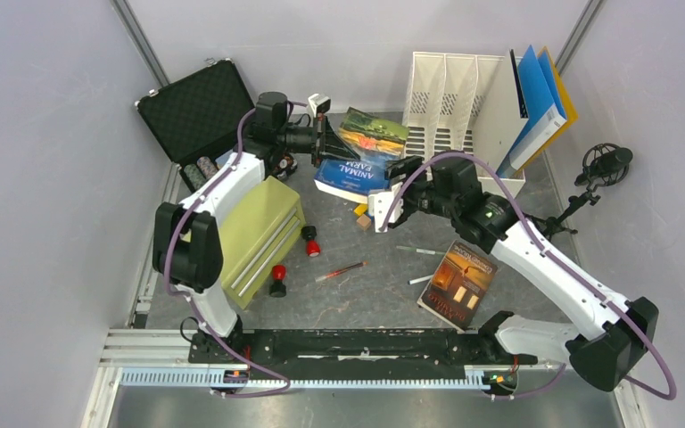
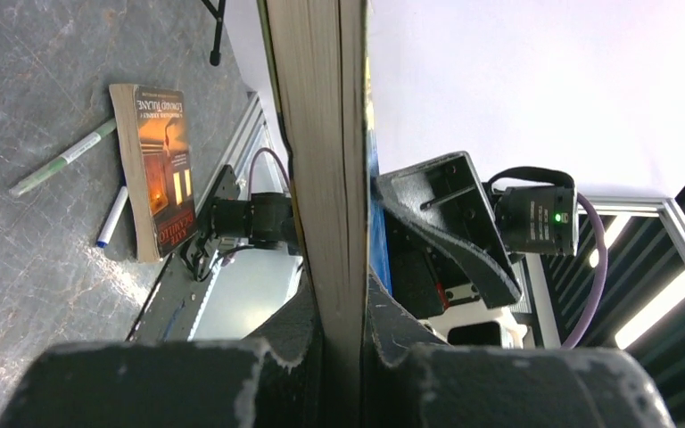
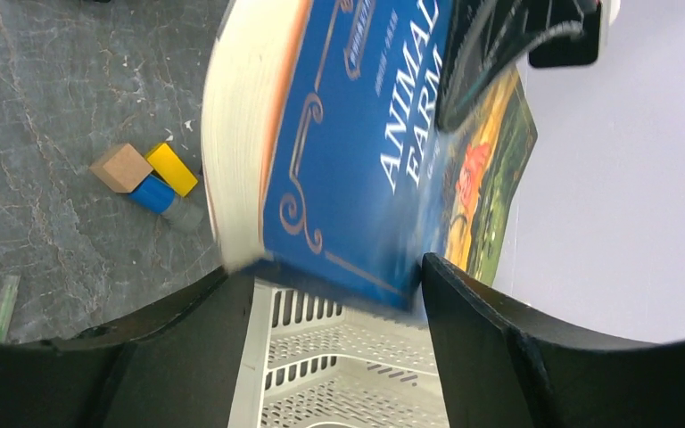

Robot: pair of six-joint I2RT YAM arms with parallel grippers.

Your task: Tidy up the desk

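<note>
My left gripper (image 1: 337,150) is shut on a raised book: ANIMAL FARM, its cover blue, orange and green (image 1: 375,125). Its page edges fill the left wrist view between the fingers. My right gripper is at the book's near end, its fingers part open around the lower corner of the book; whether they touch is unclear. The white file organizer (image 1: 439,89) stands at the back right, holding blue and yellow folders (image 1: 540,98).
An orange paperback (image 1: 457,285), pens (image 1: 339,272), small blocks (image 1: 363,221) and red-black stamps (image 1: 312,245) lie on the desk. A green drawer box (image 1: 250,232) and open black case (image 1: 187,116) stand left, a microphone (image 1: 602,165) right. The front middle is fairly clear.
</note>
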